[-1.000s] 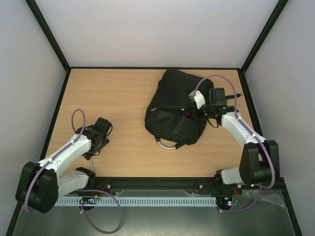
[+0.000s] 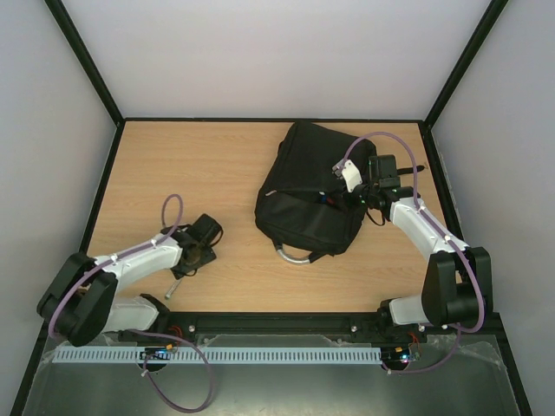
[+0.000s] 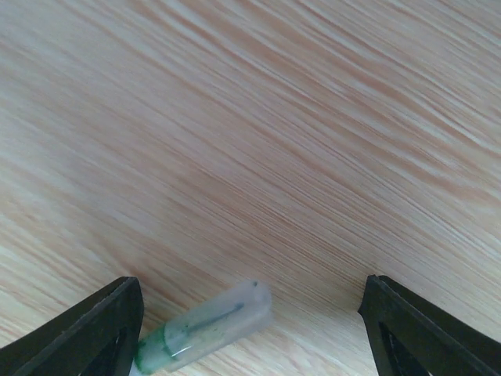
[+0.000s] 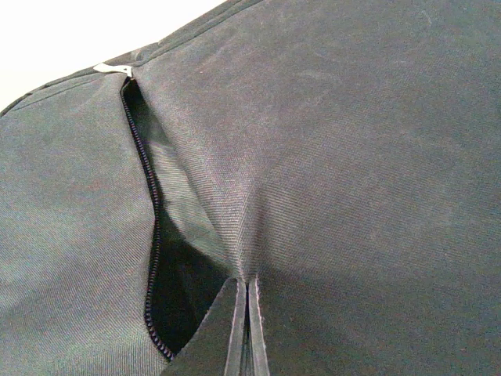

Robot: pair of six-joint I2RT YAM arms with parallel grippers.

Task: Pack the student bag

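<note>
A black bag (image 2: 312, 208) lies at right of centre on the table, its zipped opening (image 4: 180, 274) gaping. At that opening, my right gripper is shut, with a pinched fold of the bag's cloth running into its fingertips. Over on the left of the table, my left gripper stands open, low over the wood. A slim pen (image 3: 207, 325) with a clear end and a green band shows between its fingers, close to the left one. From above, the pen (image 2: 172, 290) sticks out at a slant below the gripper; its other end is hidden.
Something small, blue and red (image 2: 327, 198) shows inside the bag's opening. A grey-covered handle (image 2: 293, 257) points to the near side. Bare wooden table (image 2: 225, 173) lies between the left arm and the bag.
My left gripper has moved right across the table. The pen, nearly straight before, has shifted slightly right and now slants. The right arm and bag have stayed put.
</note>
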